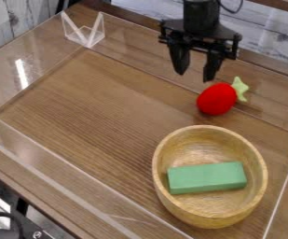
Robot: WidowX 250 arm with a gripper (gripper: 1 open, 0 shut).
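My black gripper (196, 63) hangs at the top centre of the camera view, open with its fingers pointing down and nothing between them. It is above and to the left of a red rounded object (216, 99). At that object's right end is its small pale green star-shaped leafy top. A wooden bowl (172, 204) at the lower right holds a green block (206, 178).
The wooden table (77, 121) is bare across its left and middle. A clear plastic piece (85, 30) stands at the back left. A dark cable or hose shows at the bottom left corner.
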